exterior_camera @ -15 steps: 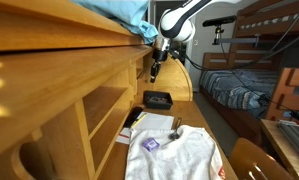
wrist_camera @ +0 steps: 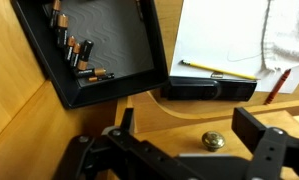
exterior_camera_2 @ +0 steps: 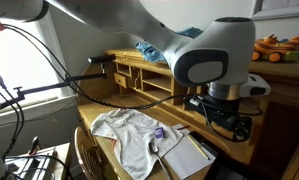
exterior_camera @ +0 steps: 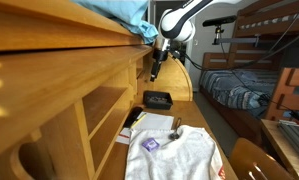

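My gripper stands open in the wrist view, its dark fingers wide apart with nothing between them. Beneath it lie a wooden ledge and a round knob (wrist_camera: 213, 141). A black tray (wrist_camera: 119, 45) is at upper left there, holding several small copper-and-black batteries (wrist_camera: 71, 45). Exterior view 1 has the gripper (exterior_camera: 157, 70) raised above the far end of the desk, over the tray (exterior_camera: 157, 101). In exterior view 2 the gripper (exterior_camera_2: 237, 128) hangs near the shelf front, above the tray (exterior_camera_2: 229, 167).
White paper (wrist_camera: 204, 40) bears a yellow pencil (wrist_camera: 217, 70), with a black oblong object (wrist_camera: 209, 88) at its edge. A white cloth (exterior_camera: 174, 155) covers the near desk, carrying a purple item (exterior_camera: 151, 144). The wooden shelf unit (exterior_camera: 104, 100) borders one side. An orange toy (exterior_camera_2: 279, 48) sits on top.
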